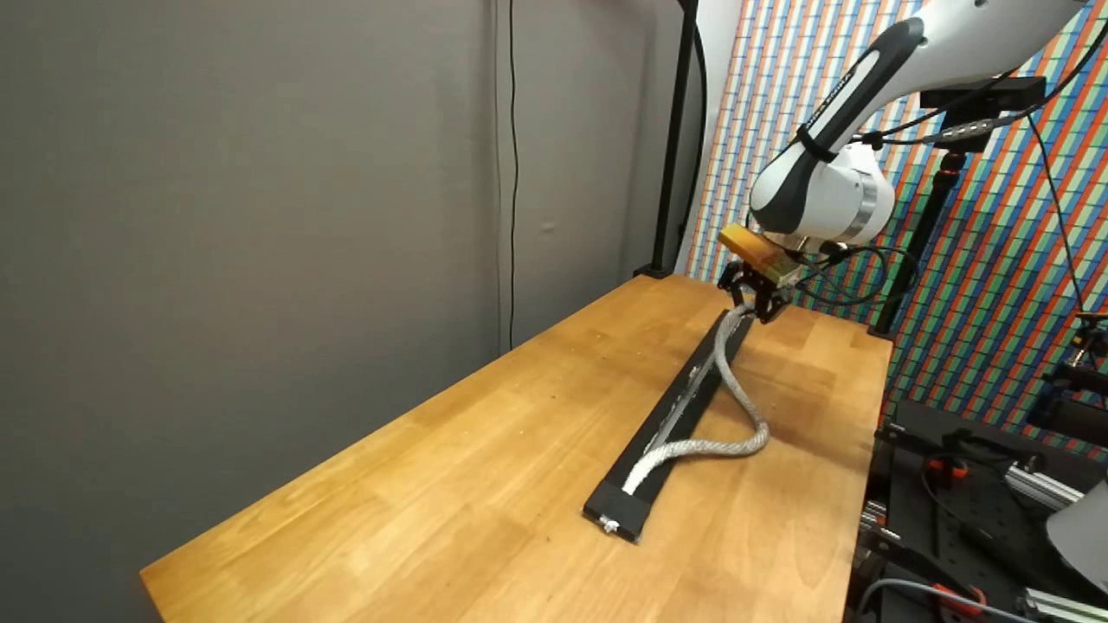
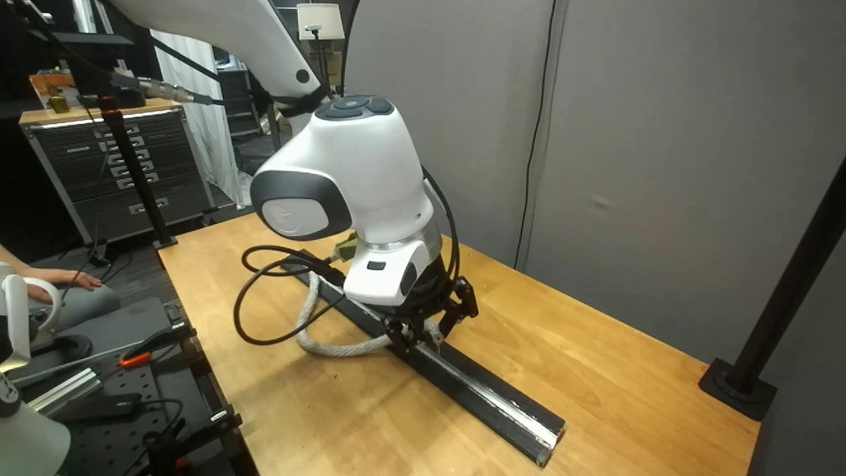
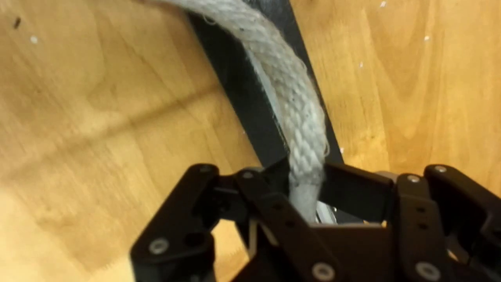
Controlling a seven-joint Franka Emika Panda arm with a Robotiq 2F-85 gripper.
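A thick grey-white braided rope runs from the near end of a long black channel and bows out over the table on one side. My gripper is shut on the rope's other end, above the channel near its far end. Seen from the wrist, the rope curves up and left from between the black fingers, with the dark channel beneath it. In the second exterior view the channel shows a pale groove along its length, empty past the gripper.
The wooden table is broad and clear to the left of the channel. A black post stands at one table corner, and a grey partition lines the back. Cables loop from the wrist.
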